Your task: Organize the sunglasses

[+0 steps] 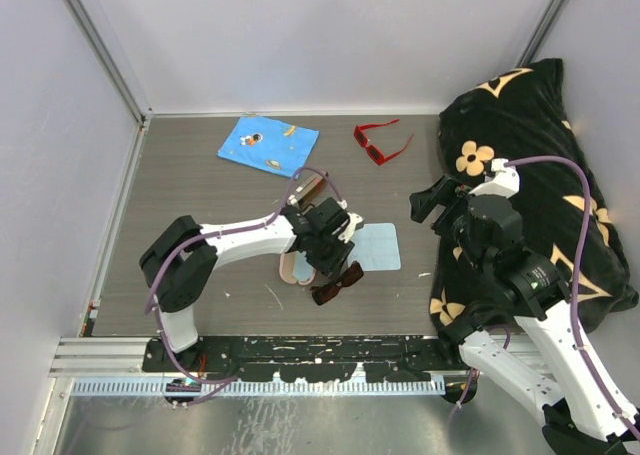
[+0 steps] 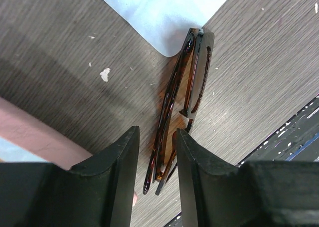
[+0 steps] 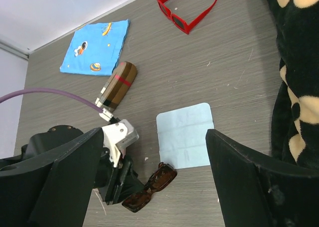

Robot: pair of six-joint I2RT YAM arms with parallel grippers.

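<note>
Dark brown sunglasses (image 1: 338, 283) lie folded on the table near its front, their temples showing in the left wrist view (image 2: 172, 102). Over one end of them is my left gripper, its fingers part open with a gap between them; whether they touch the glasses cannot be told. A pale blue cloth (image 1: 376, 247) lies flat beside the glasses. Partly under the left arm is a pink-rimmed open case (image 1: 288, 268). Red sunglasses (image 1: 376, 147) rest unfolded at the back. To the right, my right gripper (image 1: 428, 213) hangs open and empty above the table.
At the back left lies a blue patterned pouch (image 1: 268, 145). A plaid case (image 3: 118, 86) sits behind the left gripper. A black flowered cushion (image 1: 530, 165) fills the right side. The table's left part has my left arm reaching over it.
</note>
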